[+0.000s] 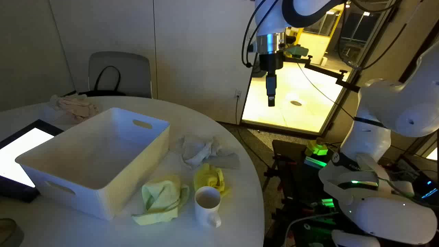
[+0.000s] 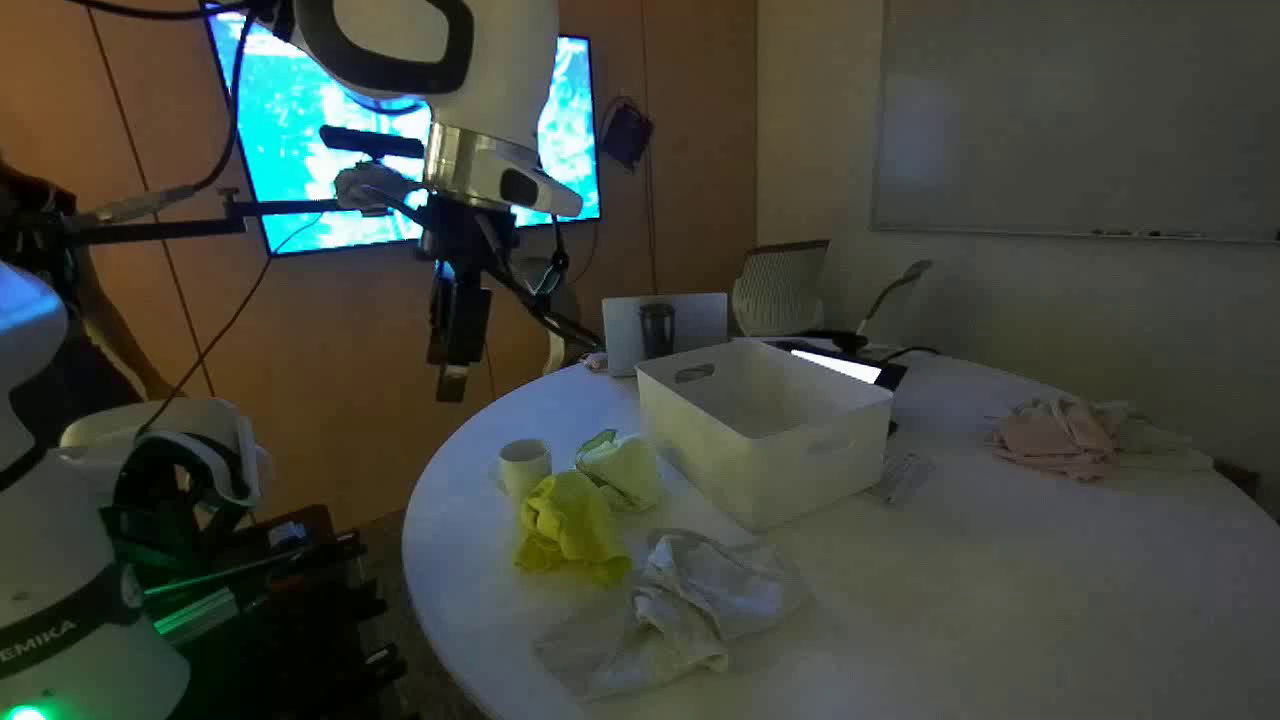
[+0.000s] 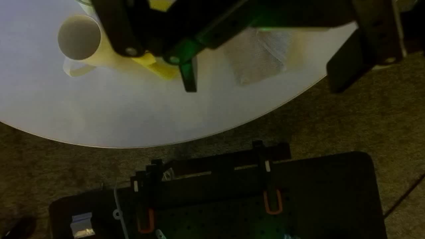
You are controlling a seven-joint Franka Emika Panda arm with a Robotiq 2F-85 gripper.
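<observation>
My gripper is open, its two fingers wide apart in the wrist view with nothing held between them. In the first exterior view the gripper (image 1: 271, 101) hangs high, beyond the table's rounded edge. On the white table stand a white mug (image 1: 206, 206), a yellow cloth (image 1: 210, 177), a pale green cloth (image 1: 162, 197) and a grey-white cloth (image 1: 199, 150). Beside them is a large white bin (image 1: 135, 173) with handle cutouts; the part of its inside that shows looks empty. From the second exterior view, the yellow cloth (image 2: 570, 528) lies against or very close to the mug (image 2: 524, 466).
A pinkish cloth (image 2: 1062, 438) lies across the table, past the bin. A lit screen (image 1: 24, 152) is next to the bin. Between table and robot base sits a dark cart (image 3: 239, 199). The table surface (image 2: 1020, 600) on the bin's far right has a cloth on it.
</observation>
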